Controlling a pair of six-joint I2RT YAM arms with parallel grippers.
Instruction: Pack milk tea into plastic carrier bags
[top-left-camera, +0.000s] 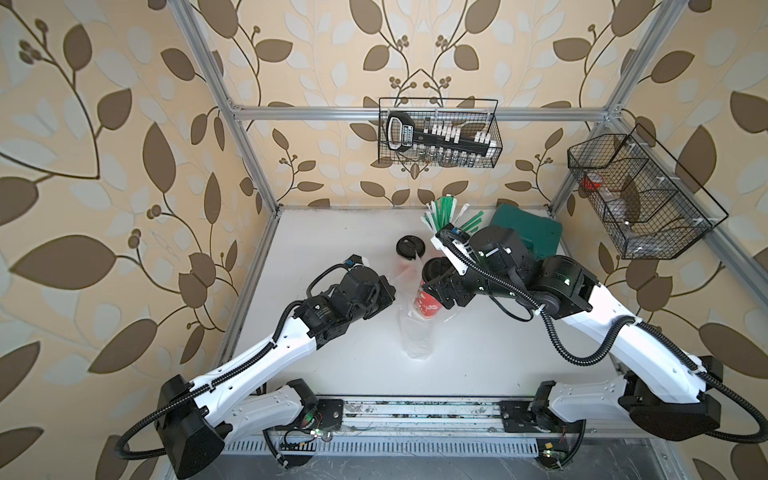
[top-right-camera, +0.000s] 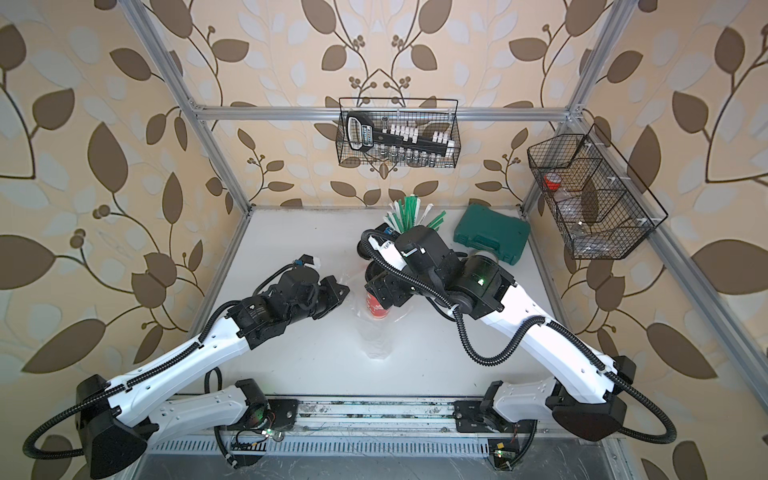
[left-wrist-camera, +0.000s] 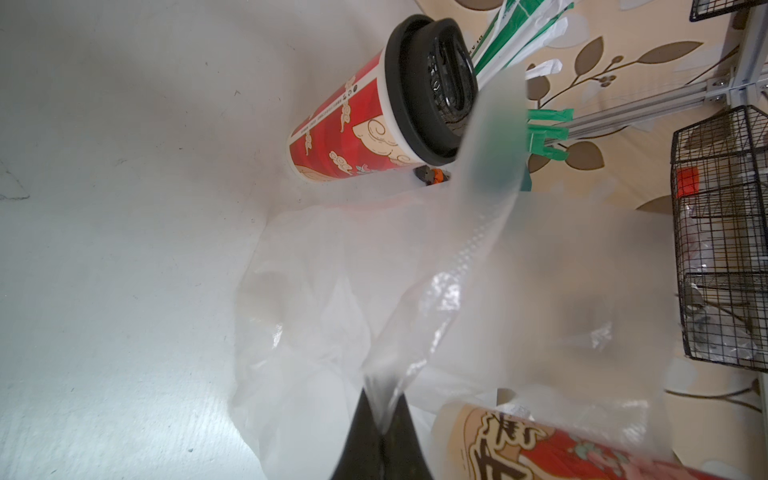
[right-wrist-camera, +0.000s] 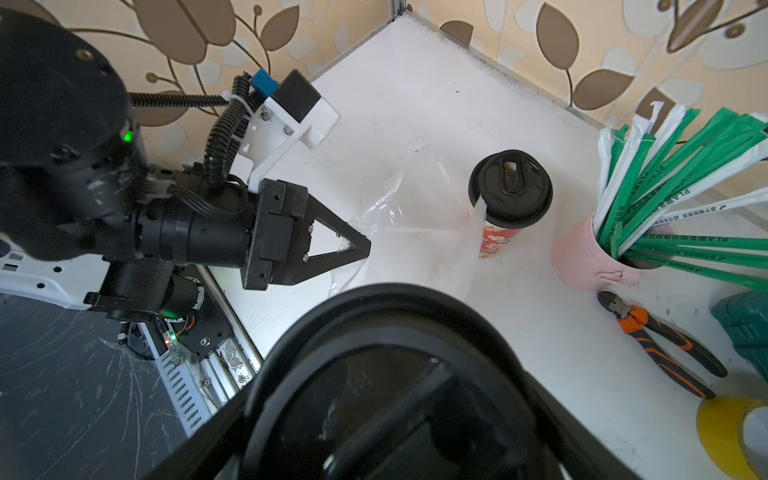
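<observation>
In the left wrist view, my left gripper is shut on the rim of a thin clear plastic bag. The bag spreads out above the fingertips and drapes down to the table. A red paper cup with a black lid is between the widely spread fingers of my right gripper, by the bag; whether they press on it is hidden. Low in the left wrist view, this cup's pale base end is beside the bag film. A second red lidded cup stands on the table beyond the bag.
A pink bucket of wrapped straws, orange-handled pliers and a yellow roll lie right of the second cup. A green case sits at the back right. The table's left side is clear.
</observation>
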